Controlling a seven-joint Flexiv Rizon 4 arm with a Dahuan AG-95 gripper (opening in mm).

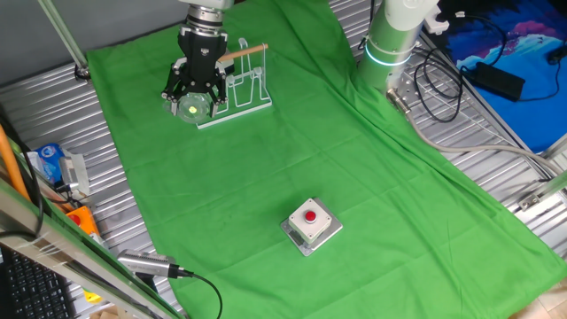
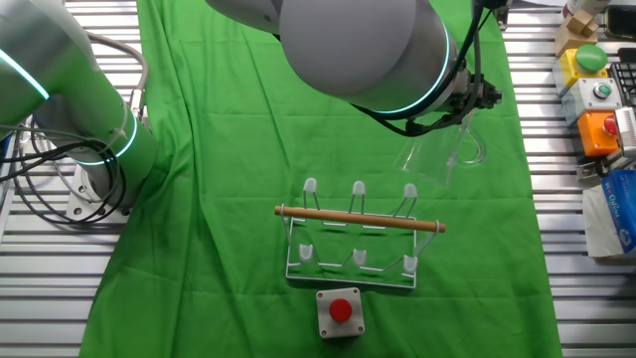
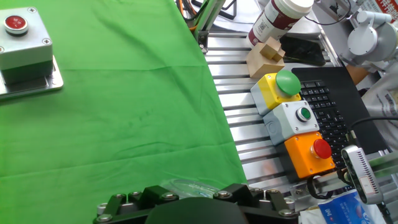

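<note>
A clear glass cup (image 1: 192, 109) sits between the fingers of my gripper (image 1: 194, 96), which looks shut on it, at the upper left of exterior view 1. Exterior view 2 shows the cup (image 2: 429, 159) and its handle beneath the arm, beside the rack; most of the gripper there is hidden. At the bottom of the wrist view, only a clear sliver of the cup (image 3: 189, 186) shows between the black fingers. The white wire cup rack (image 2: 353, 280) with a wooden bar stands close by, its posts empty.
A box with a red button (image 1: 310, 218) stands on the green cloth (image 1: 399, 239). Button boxes in yellow (image 3: 273, 93), white and orange line the metal table beyond the cloth. Much of the cloth is bare.
</note>
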